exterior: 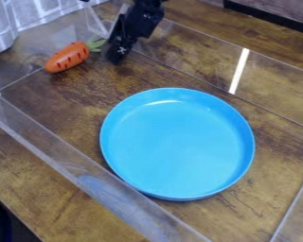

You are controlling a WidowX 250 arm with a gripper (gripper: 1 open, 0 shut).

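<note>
An orange toy carrot (67, 57) with a green top lies on the wooden surface at the upper left. My dark gripper (120, 49) is at the top, low over the surface just right of the carrot's green end; its fingertips are dark and small, so their spacing is hard to make out. A large blue plate (177, 144) rests in the centre to lower right, apart from the carrot.
Clear plastic walls border the surface along the left and lower left. A white strip (239, 70) lies at the upper right. The wood right of my gripper and between carrot and plate is clear.
</note>
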